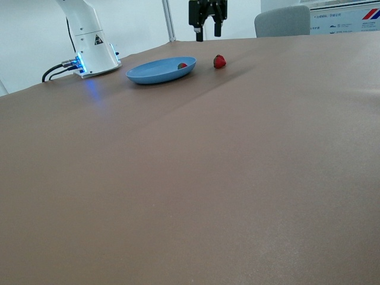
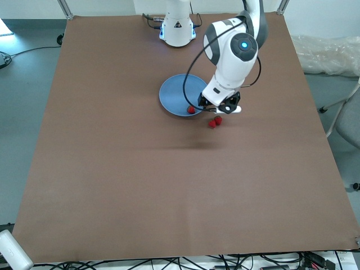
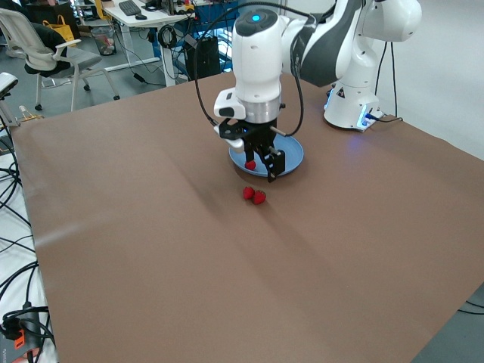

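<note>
A round blue plate (image 2: 176, 95) (image 1: 151, 71) (image 3: 294, 157) holds one strawberry (image 2: 190, 109) (image 1: 182, 66) (image 3: 250, 165). On the brown table just outside it lie two strawberries (image 2: 212, 124) (image 1: 219, 62) (image 3: 259, 197), close together. My black gripper (image 1: 208, 32) hangs above the table near the plate's edge and the loose strawberries, its two fingers apart with nothing seen between them. In the camera left view the fingers show below the arm's housing, at the plate's edge; in the camera right view they show in front of the plate.
The arm's white base (image 2: 178, 31) stands at the back with cables. The rest of the brown table (image 2: 169, 185) is bare. A grey chair (image 1: 282, 22) stands beyond the table edge, and cables run along one side.
</note>
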